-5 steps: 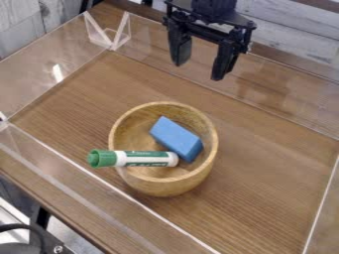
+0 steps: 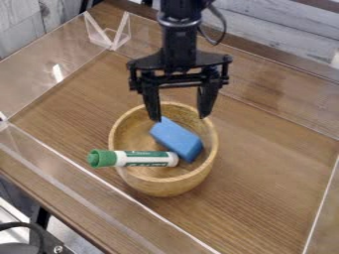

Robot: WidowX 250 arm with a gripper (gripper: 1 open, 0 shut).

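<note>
My gripper point(image 2: 179, 99) stands open above the back of a round wooden bowl point(image 2: 191, 177), its two black fingers spread apart and pointing down. In the bowl a blue block point(image 2: 176, 140) lies below and between the fingers. A white marker with a green cap point(image 2: 139, 159) lies across the bowl's front left, its green end over the rim.
The wooden table point(image 2: 265, 189) is mostly clear around the bowl, with free room to the right and at the back left. Raised edges border it at the back and sides. A black cable shows at the bottom left corner.
My gripper has come forward and down from the back of the table to over the bowl. The bowl, block and marker have not visibly moved.
</note>
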